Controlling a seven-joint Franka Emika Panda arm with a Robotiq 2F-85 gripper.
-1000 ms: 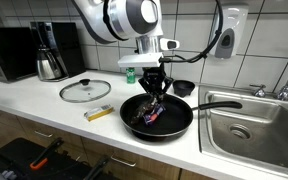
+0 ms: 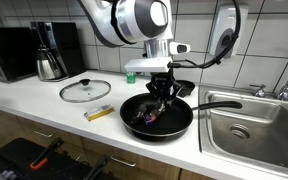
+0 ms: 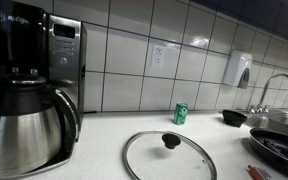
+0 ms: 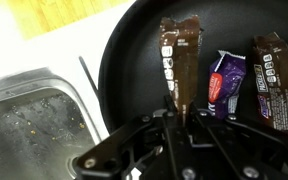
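Note:
In the wrist view a brown-wrapped bar (image 4: 180, 62) stretches out from between the fingertips of my gripper, which is shut on its near end. Behind it lies the inside of a black pan (image 4: 134, 50). A purple packet (image 4: 225, 80) and another brown-wrapped bar (image 4: 275, 80) rest in the pan on the right. From exterior view 1, my gripper (image 2: 165, 105) is over the black pan (image 2: 190, 112); the held bar is hard to make out against the dark pan there.
The sink (image 2: 246, 133) lies right of the pan, whose handle reaches toward it. A glass lid (image 2: 86, 91) rests on the counter to the left, and a yellow-handled item (image 2: 99, 113) lies near the front edge. A coffee maker (image 2: 49, 64) and green can (image 3: 180, 113) stand farther back.
The arm has shifted slightly to the right over the pan during the last second. The pan, lid and yellow-handled item have stayed put.

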